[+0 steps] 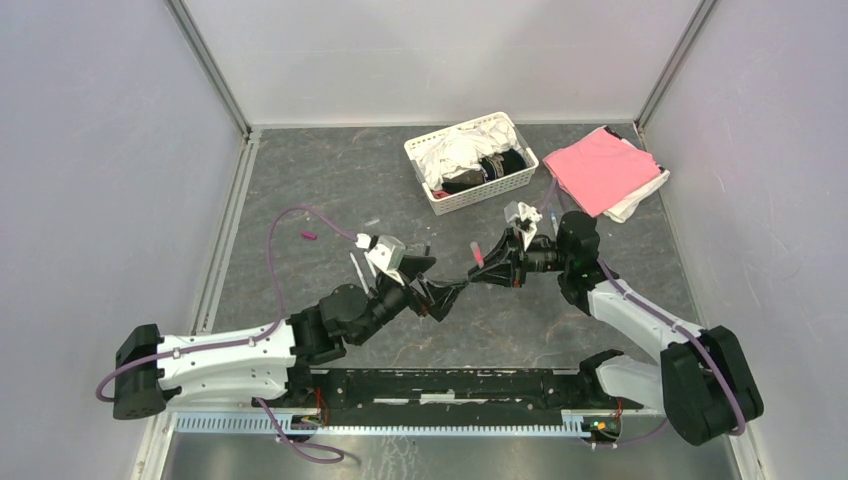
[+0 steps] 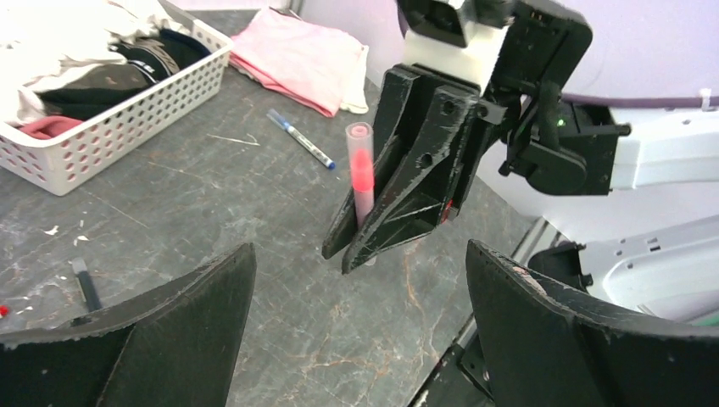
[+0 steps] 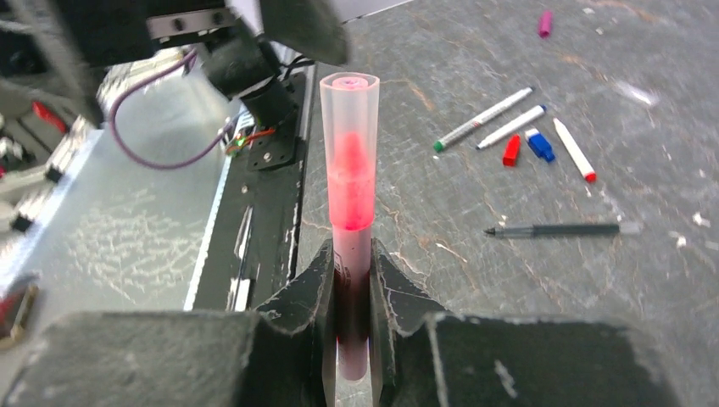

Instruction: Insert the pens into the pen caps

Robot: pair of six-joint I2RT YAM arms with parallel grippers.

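A pink pen [image 3: 352,195] stands upright in my right gripper, which is shut on its lower part; a translucent sleeve surrounds its upper part. Facing it, my left gripper [image 1: 445,282] is wide open, its fingers [image 2: 182,326] apart and empty. Loose on the table in the right wrist view are a green-tipped pen [image 3: 483,119], a white pen [image 3: 511,127], a red-ended pen [image 3: 576,149] and a black pen [image 3: 564,230]. Between them lie a red cap [image 3: 511,151] and a blue cap [image 3: 539,145]. A magenta cap [image 3: 545,23] sits farther off.
A white basket [image 1: 485,193] of cloths stands at the back, with a folded pink cloth [image 1: 605,170] to its right. Near that cloth lies a blue-and-white pen [image 2: 301,138]. A small clear piece [image 3: 636,93] rests on the table. The left back area is bare.
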